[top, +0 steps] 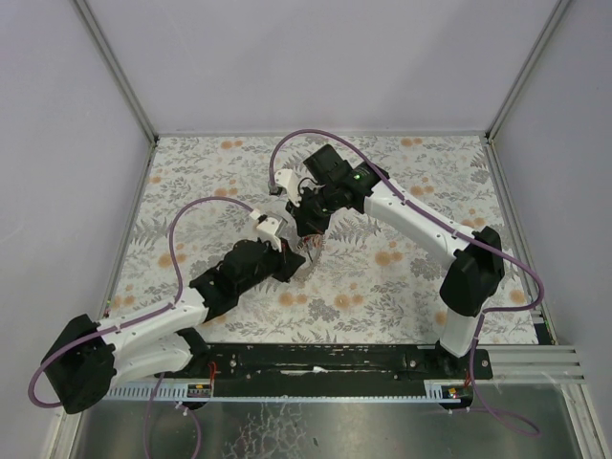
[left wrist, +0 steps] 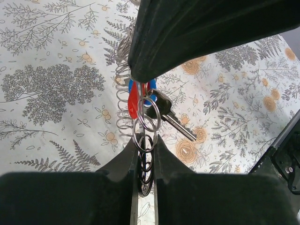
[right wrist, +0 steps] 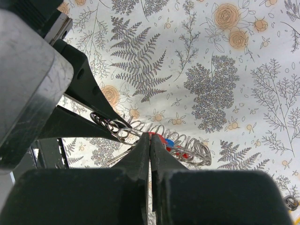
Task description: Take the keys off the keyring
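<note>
The key bunch hangs between my grippers, close above the patterned cloth. In the left wrist view, my left gripper is shut on the linked metal rings point(left wrist: 146, 185), some of which stick out below its tips. Beyond them show a dark-headed key point(left wrist: 176, 123), a red piece point(left wrist: 133, 103) with some blue, and a coiled metal cord point(left wrist: 123, 105). In the right wrist view, my right gripper is shut right at the red piece point(right wrist: 160, 138) and a ring; whether a thin ring lies between its tips cannot be made out. The coil point(right wrist: 194, 152) trails past them.
A pale cloth point(top: 411, 287) with plant and flower prints covers the table. Its right and left parts are free of objects. Both arms meet near the middle, their fingertips close together.
</note>
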